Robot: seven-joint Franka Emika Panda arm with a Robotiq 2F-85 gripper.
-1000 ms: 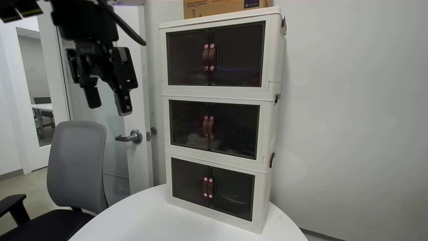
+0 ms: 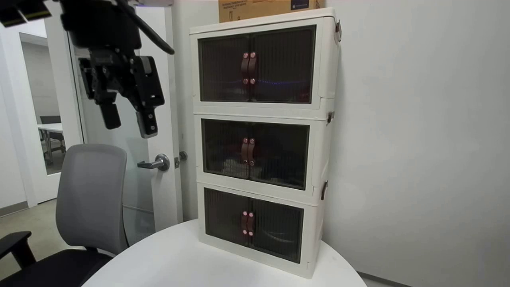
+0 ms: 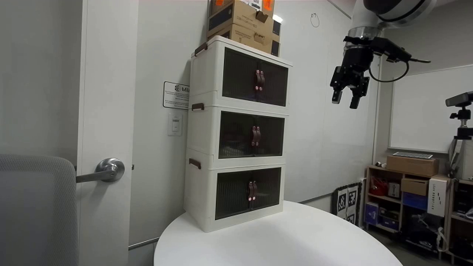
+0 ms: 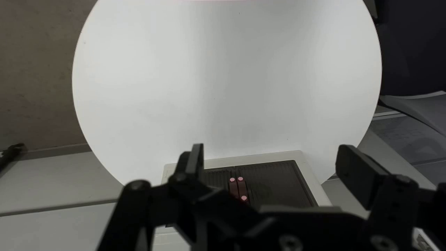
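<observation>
A white three-tier cabinet [image 2: 261, 111] stands on a round white table [image 3: 283, 241]. Each tier has a pair of dark ribbed doors with brown strap handles, and all of them are closed. The top handles [image 2: 249, 68], middle handles [image 2: 248, 152] and bottom handles [image 2: 247, 223] sit at the doors' meeting edges. My gripper [image 3: 345, 101] hangs in the air, fingers downward, apart from the cabinet. It is open, with nothing between its fingers. In the wrist view, one tier's dark door [image 4: 274, 184] shows beyond the fingers, partly hidden by the gripper body.
Cardboard boxes [image 3: 248, 26] are stacked on the cabinet. A grey chair [image 2: 91, 196] stands beside the table, near a door with a metal lever [image 2: 155, 163]. The tabletop in front of the cabinet is bare. A wall lies close behind the cabinet.
</observation>
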